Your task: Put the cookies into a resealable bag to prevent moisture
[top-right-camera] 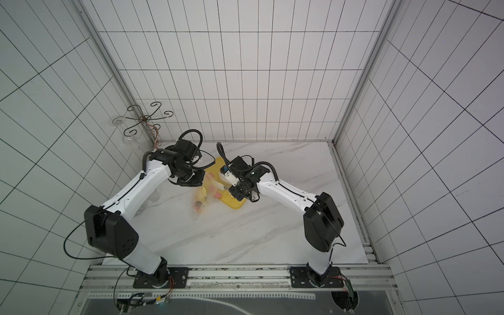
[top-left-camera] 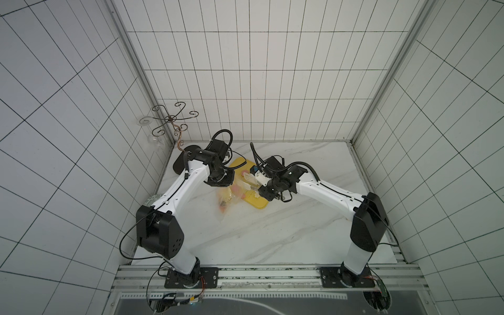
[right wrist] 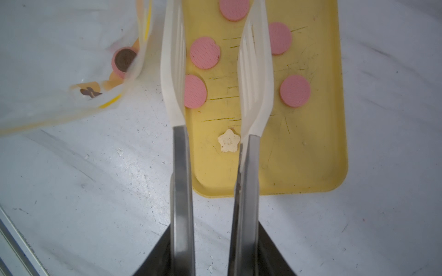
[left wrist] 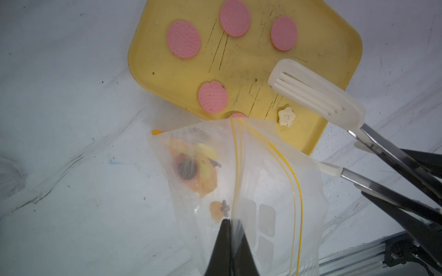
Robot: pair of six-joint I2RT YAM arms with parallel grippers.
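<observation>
My left gripper is shut on the edge of a clear resealable bag (left wrist: 271, 179) with yellow seal lines; the bag hangs with its mouth partly open beside the tray's edge. A pink round cookie with a brown centre (right wrist: 122, 62) shows through the film. On the yellow tray (right wrist: 317, 165) lie several pink round cookies (right wrist: 295, 90) and one pale star-shaped cookie (right wrist: 228, 140). My right gripper is open, with the metal arms of white-headed tongs (right wrist: 257, 82) along its fingers. The tong heads stand spread over the tray, with no cookie clearly gripped between them.
A clear round object (left wrist: 10, 178) stands on the marble table left of the bag. A curled metal stand (top-left-camera: 170, 119) and a dark object (top-left-camera: 179, 163) are at the back left. Table to the right (top-left-camera: 325, 173) is clear.
</observation>
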